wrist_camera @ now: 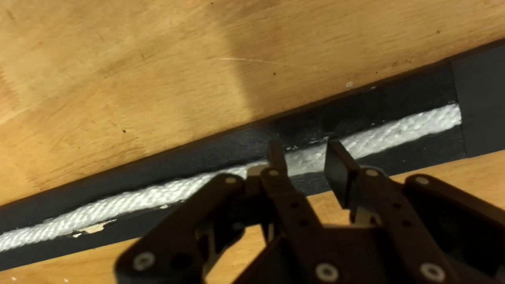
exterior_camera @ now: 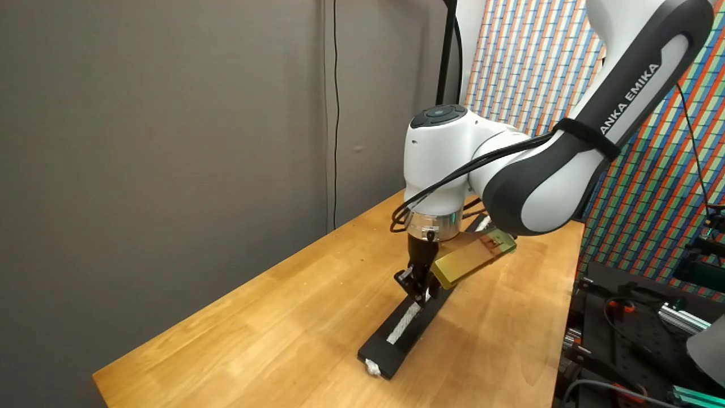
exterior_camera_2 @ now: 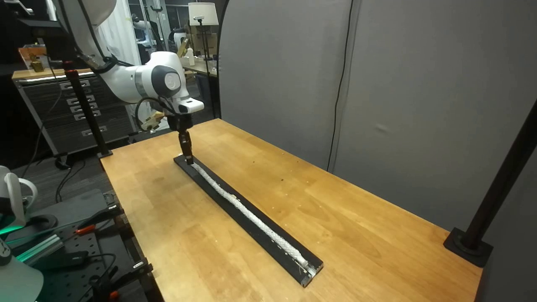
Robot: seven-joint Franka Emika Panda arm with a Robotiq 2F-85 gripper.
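A white braided rope point(exterior_camera_2: 236, 202) lies along a long black board point(exterior_camera_2: 211, 198) on the table; in the wrist view the rope point(wrist_camera: 142, 198) runs diagonally across. My gripper points down over the rope close to the board's end, fingers part open. One finger point(wrist_camera: 337, 163) shows to the right and the other to the left, with a stretch of rope visible in the gap between them. Whether the fingertips touch the rope or the board cannot be told. From the side, the gripper point(exterior_camera: 422, 299) stands low over the board, hiding a bit of the rope.
The wooden table point(exterior_camera: 272, 326) is clear on both sides of the board. Behind it rises a grey partition point(exterior_camera: 204, 136). A black post point(exterior_camera_2: 480, 211) stands at the table's corner. Cables point(exterior_camera: 469, 163) loop along my arm.
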